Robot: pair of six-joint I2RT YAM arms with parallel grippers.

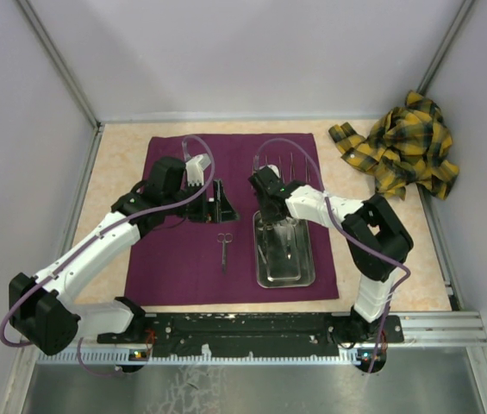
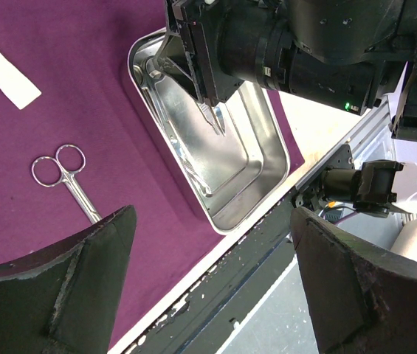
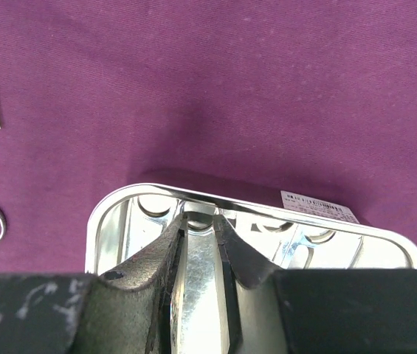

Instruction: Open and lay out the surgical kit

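The steel tray (image 1: 284, 278) with several instruments lies on the purple cloth (image 1: 191, 267). My right gripper is down at the tray's back end, its fingertips close together over an instrument; whether anything is between them I cannot tell. My left gripper (image 1: 219, 207) hangs open over the cloth left of the tray, nothing between its fingers. Below it lie scissors (image 2: 79, 193) on the cloth, and a white strip (image 2: 9, 74) farther back.
A yellow-black plaid cloth (image 1: 402, 147) is bunched at the back right. More slim items stand out behind the right arm along the cloth's back. The cloth's front left is clear.
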